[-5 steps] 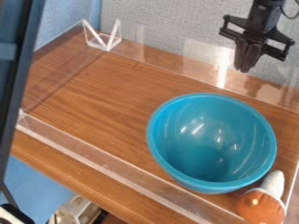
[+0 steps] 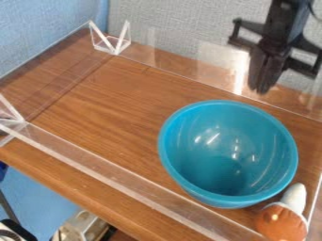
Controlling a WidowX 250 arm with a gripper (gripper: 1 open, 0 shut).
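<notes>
My black gripper (image 2: 262, 81) hangs over the back right of the wooden tabletop, slightly blurred, its fingertips close together and shut with nothing visible between them. In front of it, lower in the view, sits a large teal bowl (image 2: 227, 155), empty. At the bowl's front right lie a white object (image 2: 293, 198) and an orange-and-white rounded object (image 2: 280, 224), both partly hidden or small.
Clear walls edge the tabletop, with a clear corner bracket at back left and another at left. The middle and back left of the wood are clear. A grey textured panel stands behind.
My gripper has come down and slightly left from where it was. A dark upright shape at the left edge, seen a second ago, is out of view.
</notes>
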